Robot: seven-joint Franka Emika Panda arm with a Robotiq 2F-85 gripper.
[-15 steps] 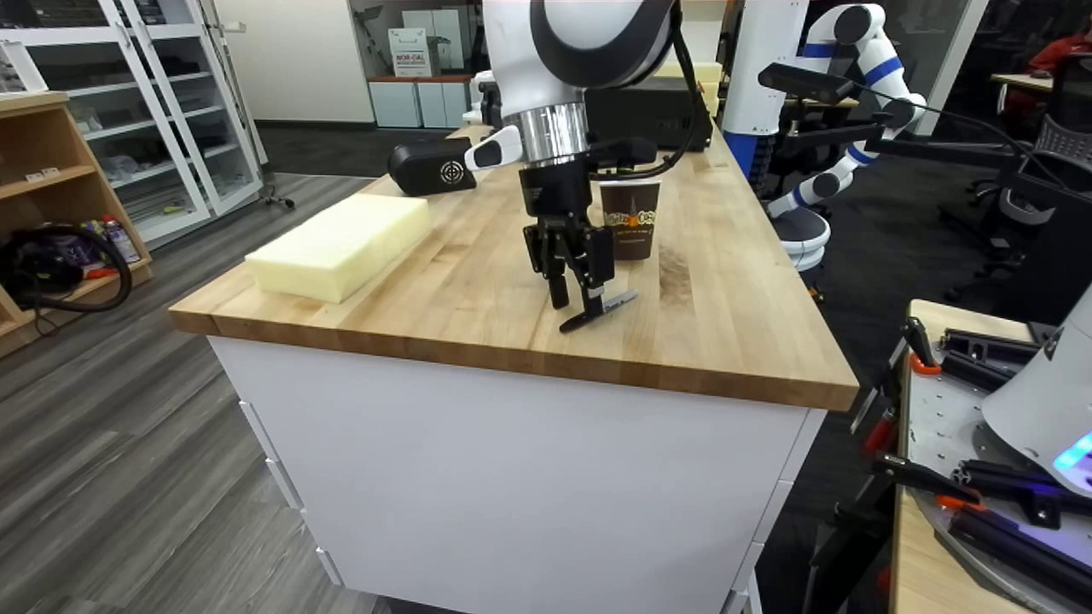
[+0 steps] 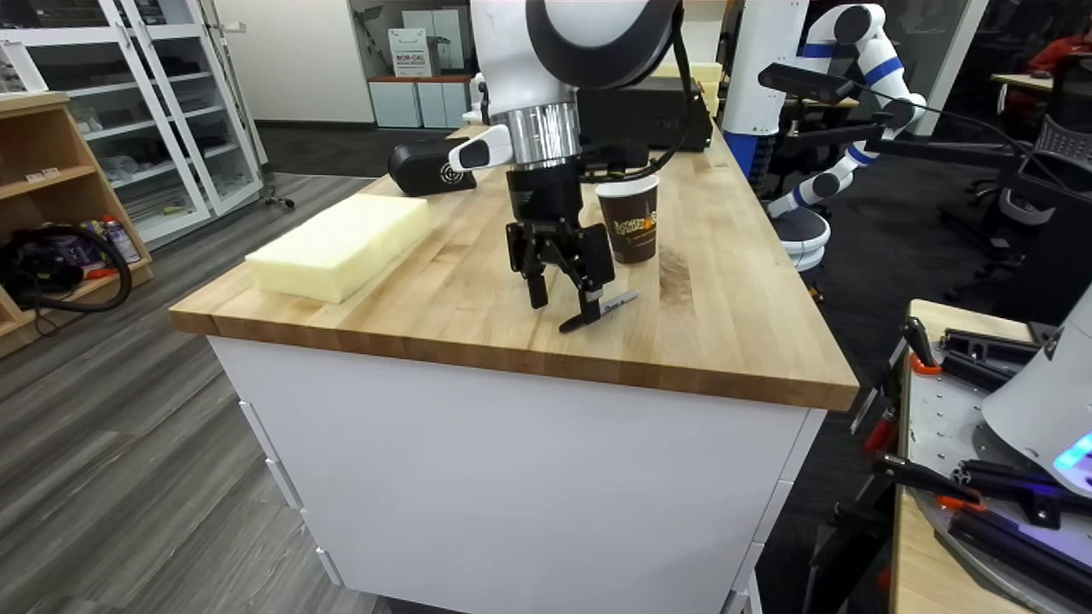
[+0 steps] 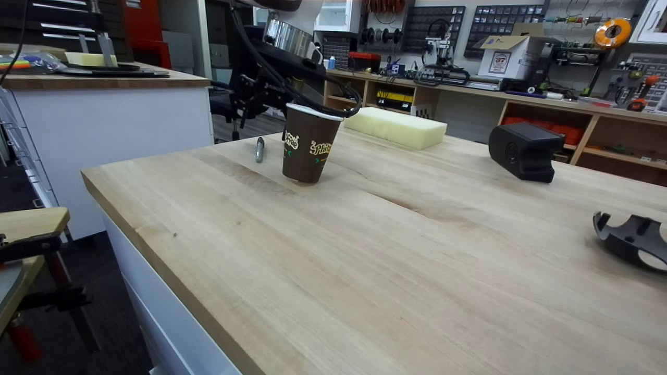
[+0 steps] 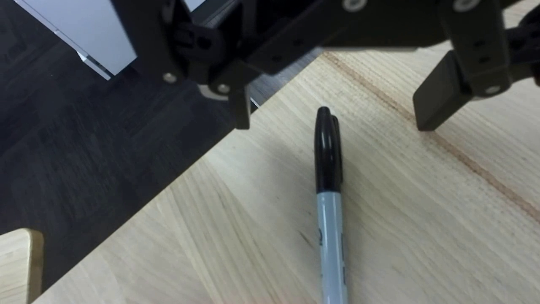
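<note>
A marker with a black cap and grey barrel (image 4: pixel 331 243) lies flat on the wooden tabletop. My gripper is open above its cap end. In the wrist view one finger (image 4: pixel 241 109) shows to the left of the cap and the other finger (image 4: pixel 439 96) to the right, with clear space on both sides. From exterior view 1, the gripper (image 2: pixel 564 305) hangs low over the table, one finger partly covering the marker (image 2: pixel 619 301). Exterior view 2 shows the marker (image 3: pixel 260 150) near a brown paper cup (image 3: pixel 306 150); the fingertips are hidden there.
Just behind the gripper the paper cup (image 2: pixel 631 230) stands tilted, touching the arm's cable. A pale yellow foam block (image 2: pixel 343 246) lies to the left, with a black device (image 2: pixel 430 167) behind it. The table's edge (image 4: pixel 172 185) is close to the marker. A black curved part (image 3: pixel 631 240) rests on the tabletop.
In exterior view 1 my gripper has shifted a little to the left, and its fingers stand wider apart. The marker and the foam block have stayed in place.
</note>
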